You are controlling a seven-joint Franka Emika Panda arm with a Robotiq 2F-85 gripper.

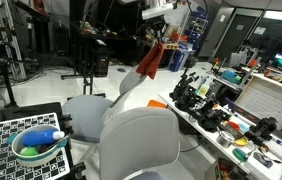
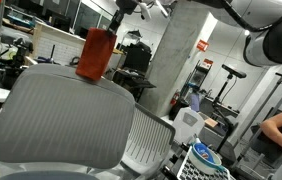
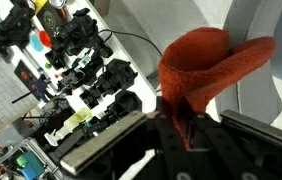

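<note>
A rust-red cloth [image 1: 150,61] hangs from my gripper [image 1: 159,40], right at the top of the grey chairs. From the wrist, the same cloth [image 3: 211,70] bunches up between the fingers, which are shut on it, and its loose part covers the space beyond the fingertips. In the second exterior view the cloth [image 2: 97,52] drops down close behind the top of a grey chair back [image 2: 61,118]; whether it touches the chair cannot be told.
A grey chair [image 1: 139,140] fills the front middle. At the left a bowl [image 1: 39,145] with a blue item stands on a black-and-white grid surface [image 1: 3,160]. A white table [image 1: 266,105] at the right bears robot parts and clutter.
</note>
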